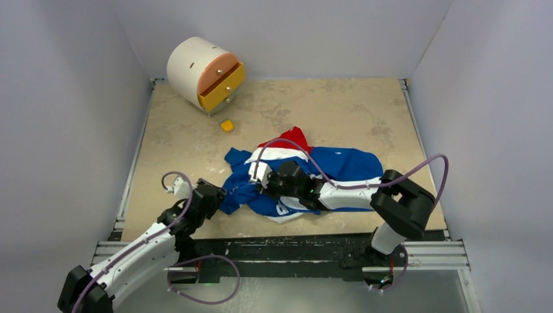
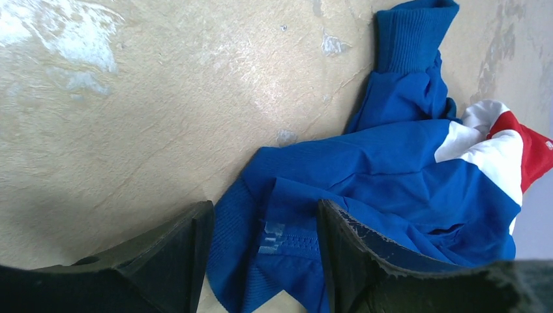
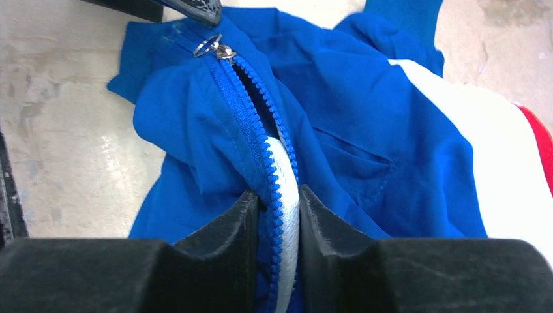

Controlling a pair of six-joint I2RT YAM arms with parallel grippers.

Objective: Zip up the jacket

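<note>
The blue, white and red jacket [image 1: 352,163] lies spread on the table. In the right wrist view, its metal zipper slider [image 3: 225,52] sits near the hem, with the tooth rows apart above a white lining strip. My right gripper has its fingers close on both sides of a tooth row and this strip; whether they grip it is unclear. At the jacket's left hem, my left gripper stands open, blue fabric showing between its fingers. One dark left fingertip [image 3: 205,10] shows just above the slider.
A white cylindrical cabinet [image 1: 192,62] with a yellow drawer [image 1: 223,88] stands at the back left. Near it lies a small yellow block [image 1: 227,125]. The table [image 1: 352,111] is otherwise clear behind the jacket. My right forearm passes over the jacket's right part.
</note>
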